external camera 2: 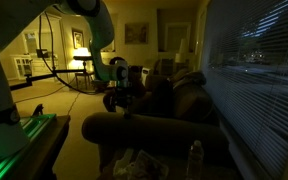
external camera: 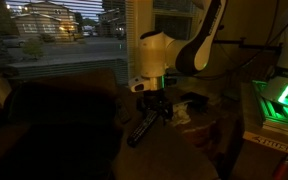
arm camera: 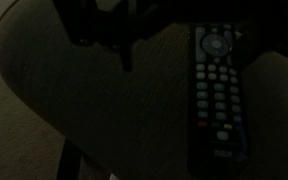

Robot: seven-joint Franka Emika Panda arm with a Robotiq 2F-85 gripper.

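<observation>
A dark remote control (external camera: pixel 141 129) with rows of pale buttons lies on the seat or armrest surface of a couch. In the wrist view the remote (arm camera: pixel 216 100) stands nearly upright in the picture, right of centre, its top end close under the dark gripper parts. My gripper (external camera: pixel 155 104) is just above the remote's far end, pointing down and open. Nothing shows held between its fingers, though they are very dark. Whether they touch the remote I cannot tell.
Crumpled pale and dark items (external camera: pixel 187 105) lie to the right of the gripper. A clear bottle (external camera 2: pixel 195 160) stands in the foreground of exterior view 2. Window blinds (external camera: pixel 74 70) rise behind the couch. The room is dim.
</observation>
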